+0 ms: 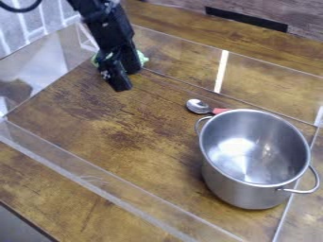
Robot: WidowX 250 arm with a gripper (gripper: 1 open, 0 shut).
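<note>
The black gripper [116, 79] hangs low over the wooden table at the upper left, its fingers open and angled down. Just behind it, mostly hidden by the arm, is a green object [139, 59]; whether the fingers touch it cannot be told. A large steel pot [252, 161] with two handles stands at the right. A spoon [198, 106] with a red handle lies beside the pot, at its upper left.
Clear acrylic borders [89, 198] edge the work area on the wooden table. The middle and lower left of the surface [108, 142] are free.
</note>
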